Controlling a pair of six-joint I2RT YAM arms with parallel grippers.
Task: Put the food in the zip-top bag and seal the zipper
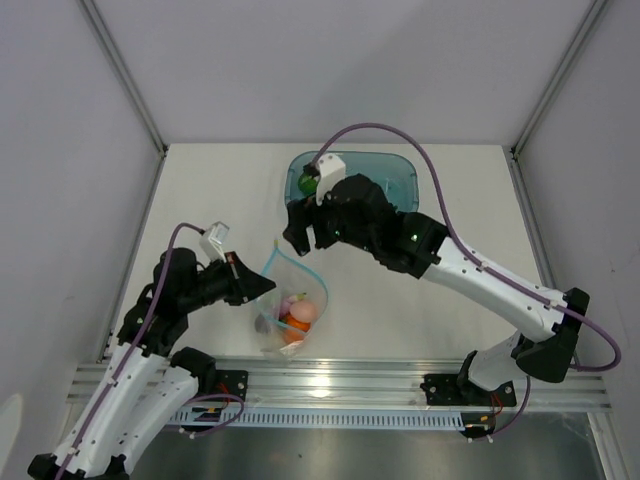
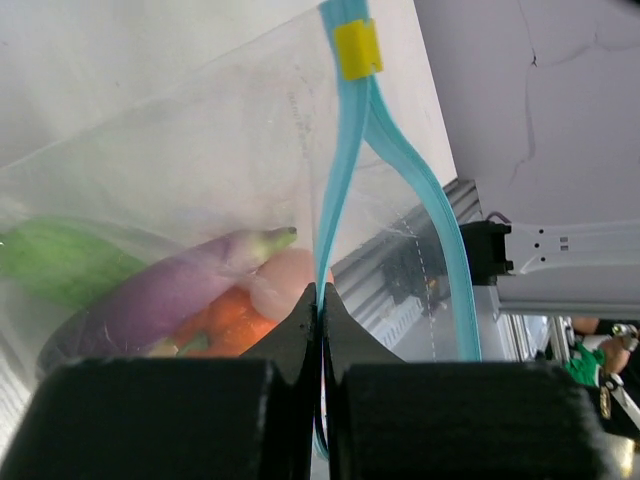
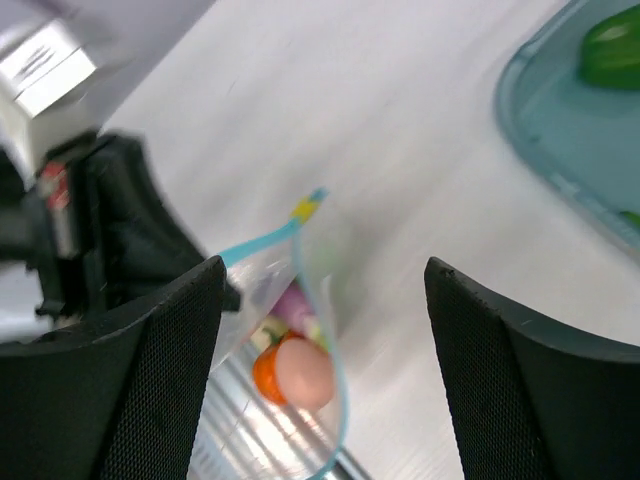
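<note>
A clear zip top bag (image 1: pixel 310 279) with a light blue zipper stands near the table's front, its mouth spread apart. Inside lie a purple eggplant (image 2: pixel 160 292), an orange vegetable (image 2: pixel 226 318), a pinkish round food (image 1: pixel 303 311) and something green (image 2: pixel 62 262). My left gripper is shut on the bag's blue zipper edge at the left side of the mouth. Above and behind the bag, my right gripper (image 1: pixel 299 238) stands part open; between its fingers nothing is held, and the bag shows beyond them.
A teal bin (image 1: pixel 405 180) stands at the back, with a green pepper (image 3: pixel 612 52) in it; my right arm covers part of it in the top view. A yellow slider (image 2: pixel 357 48) sits at one end of the zipper. The table's right side is clear.
</note>
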